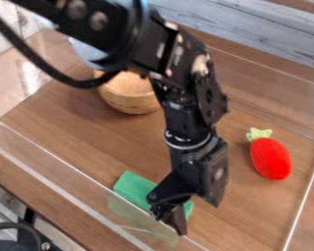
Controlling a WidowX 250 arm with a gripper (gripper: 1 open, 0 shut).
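The black arm reaches down from the top left to its gripper [172, 214], low over a green flat block [133, 186] near the front of the wooden table [68, 137]. The gripper's fingers are over the block's right part and hide some of it; it appears open, though the fingertips are hard to make out. A red plush strawberry [270, 159] with a pale green top lies to the right. A round wooden bowl [127, 96] stands at the back left, partly behind the arm.
Clear plastic edging [55, 181] runs along the table's front left. The table is clear at the left middle and back right. A pale wall [251, 29] stands behind.
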